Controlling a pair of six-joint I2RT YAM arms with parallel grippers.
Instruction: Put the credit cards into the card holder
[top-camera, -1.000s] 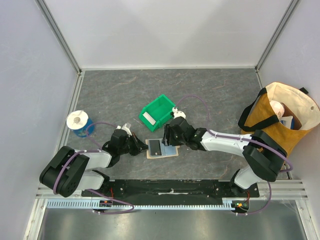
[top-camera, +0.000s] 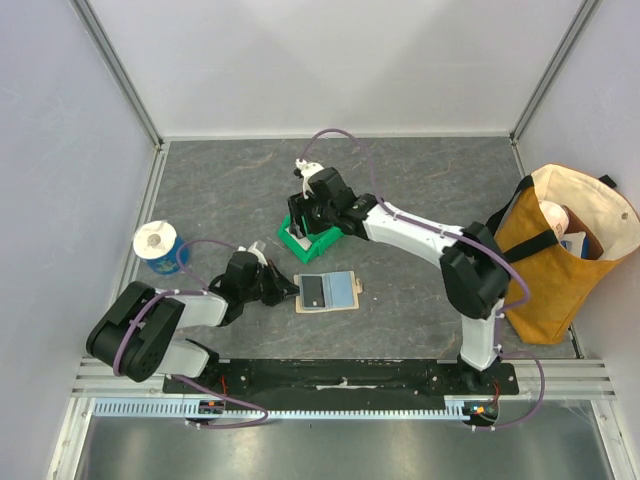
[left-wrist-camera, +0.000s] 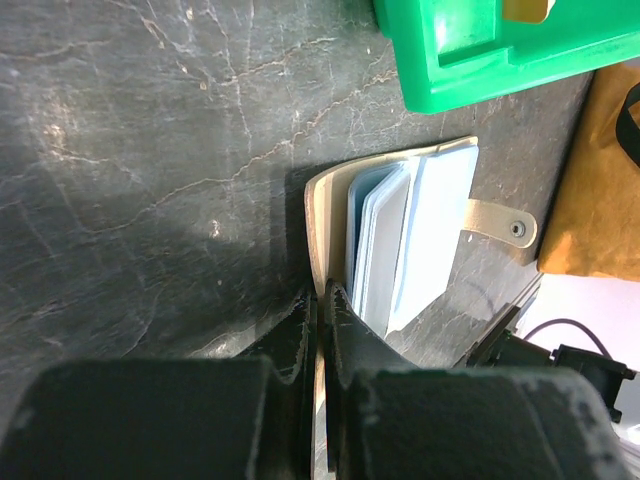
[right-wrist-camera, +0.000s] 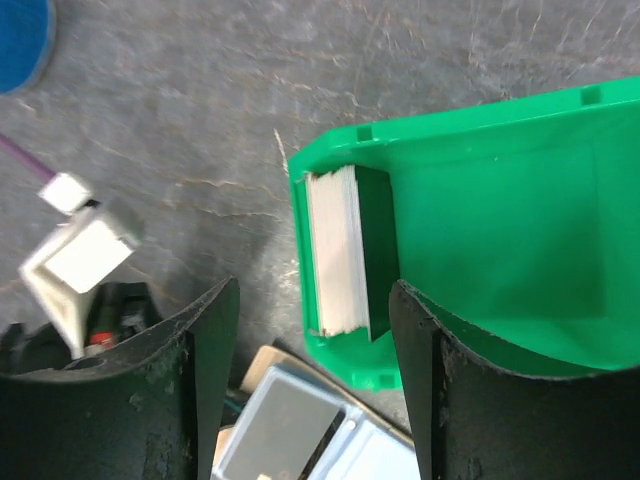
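The open card holder (top-camera: 340, 290) lies on the table, with my left gripper (top-camera: 288, 286) shut on its left edge, seen as a tan strip between the fingers in the left wrist view (left-wrist-camera: 325, 300). Just behind the holder is a green tray (top-camera: 328, 243) with a stack of white cards (right-wrist-camera: 338, 250) along its left end. My right gripper (top-camera: 302, 218) is over that end of the tray, its fingers apart on either side of the stack in the right wrist view, nothing between them.
A blue-and-white roll (top-camera: 160, 250) stands at the left. A yellow bag (top-camera: 545, 280) with items inside stands at the right. The back of the grey table (top-camera: 240, 175) is clear.
My right gripper has moved up and left from the card holder to over the green tray's card stack. The left gripper has stayed on the holder.
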